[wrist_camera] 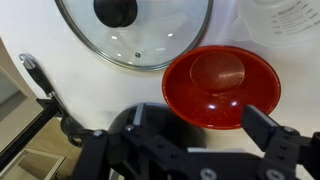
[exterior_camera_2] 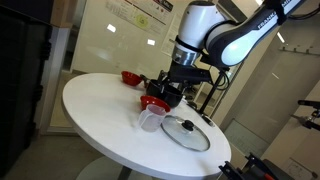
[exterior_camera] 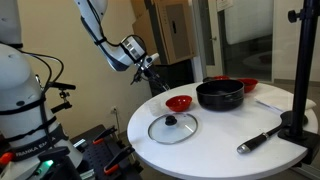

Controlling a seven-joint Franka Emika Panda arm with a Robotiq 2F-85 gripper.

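In the wrist view my gripper reaches in from the bottom edge, its two fingers far apart with nothing held between them. A red bowl (wrist_camera: 222,87) lies below it, showing between and ahead of the fingers. Near the left finger is the dark pot (wrist_camera: 165,122), partly covered by the gripper. In exterior view 1 the same red bowl (exterior_camera: 179,103) sits left of the black pot (exterior_camera: 220,95). A glass lid (exterior_camera: 174,128) with a black knob lies flat in front of them, apart from the pot.
A clear measuring jug (exterior_camera_2: 151,118) stands beside the red bowl. At the right of the round white table (exterior_camera: 225,150) lies a black-handled utensil (exterior_camera: 258,141), close to a black post (exterior_camera: 297,100). More red ware (exterior_camera_2: 130,77) sits at the far side. The front of the table is clear.
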